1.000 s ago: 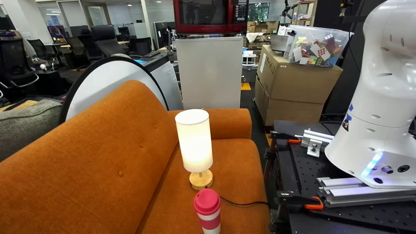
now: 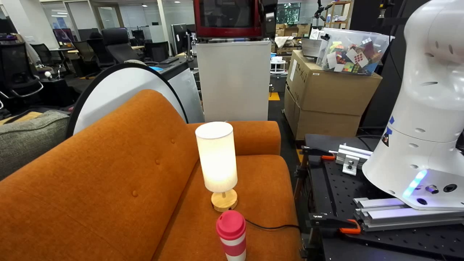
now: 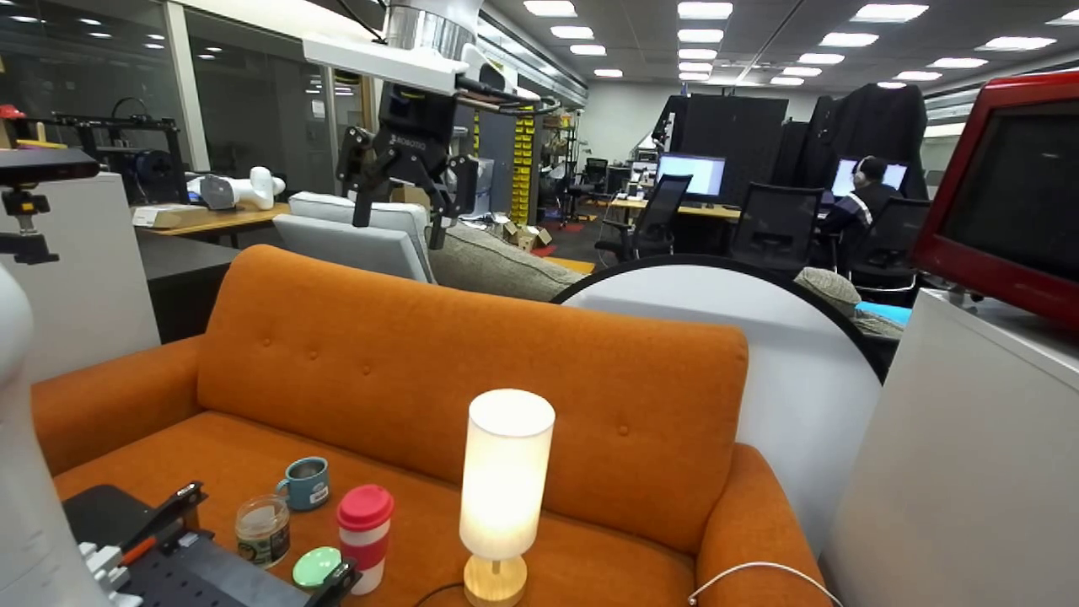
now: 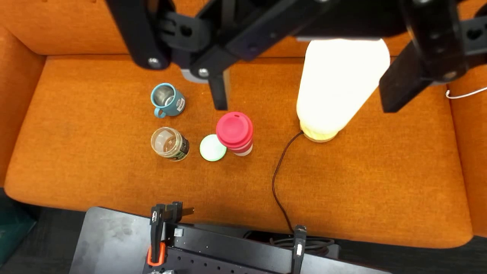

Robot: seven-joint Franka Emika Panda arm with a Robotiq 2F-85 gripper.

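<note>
My gripper (image 3: 399, 224) hangs high over the orange couch (image 3: 475, 334) with its fingers spread wide and nothing held. In the wrist view, a lit lamp (image 4: 340, 86) with a white shade and wooden base appears in the gap between the fingers, but it stands well below on the seat. A red-lidded cup (image 4: 234, 130) stands upright beside it, near the left finger's tip in that view. Next to the cup lies a pale green lid (image 4: 212, 148). Farther left are an open glass jar (image 4: 169, 144) and a blue mug (image 4: 168, 100).
A dark cable (image 4: 274, 182) runs from the lamp to the seat's front edge. The black mounting table (image 2: 391, 239) with clamps borders the couch. Seat areas at both ends are bare. A white cord (image 3: 759, 566) lies over one armrest.
In exterior view 1, a dark part of the arm or gripper now covers the right side of the red microwave. The upper arm has shifted slightly. Couch objects are unmoved.
</note>
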